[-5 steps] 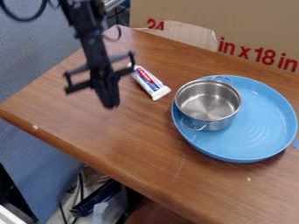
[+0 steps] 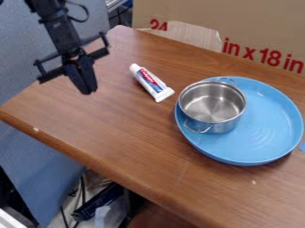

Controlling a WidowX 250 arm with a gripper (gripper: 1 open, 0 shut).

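Note:
My black gripper [image 2: 74, 71] hangs above the left side of the wooden table, left of the toothpaste tube; whether its fingers are apart or closed is hard to tell. The white toothpaste tube [image 2: 150, 82] with red and blue print lies on the table. A steel pot [image 2: 212, 107] sits on a light blue plate [image 2: 267, 134] on the right.
The wooden table [image 2: 131, 151] is clear in the middle and front. A cardboard box [image 2: 238, 36] stands along the back. The table's left edge drops to a cluttered floor.
My gripper has moved up and to the left, away from the toothpaste. The tube, pot and plate have not moved.

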